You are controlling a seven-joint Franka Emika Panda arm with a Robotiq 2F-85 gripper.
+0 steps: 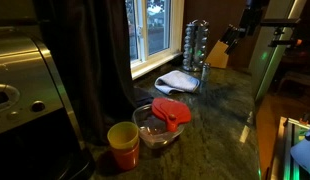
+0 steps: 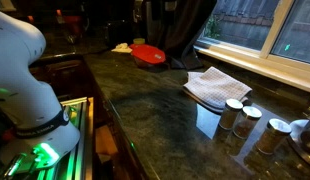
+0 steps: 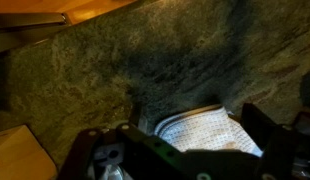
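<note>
High over the right side of the dark counter point(image 1: 220, 110) hangs my gripper point(image 1: 233, 37). In the wrist view the gripper is open, its two dark fingers wide apart at the lower edge. A pale folded cloth point(image 3: 207, 132) shows beyond the gap, down on the counter and apart from the fingers. The same cloth point(image 1: 178, 81) lies by the window, and it appears as a checked cloth point(image 2: 217, 84) from the other side. A red item point(image 1: 171, 110) rests on a clear bowl point(image 1: 155, 128); exterior view 2 shows the red item point(image 2: 148, 55) at the back.
A yellow cup point(image 1: 122, 134) and a red cup point(image 1: 126, 158) stand beside the bowl, left of it. Several lidded jars, one a front jar point(image 2: 231, 113), stand near the cloth. A jar rack point(image 1: 196, 45) is by the window. Mid-counter is clear.
</note>
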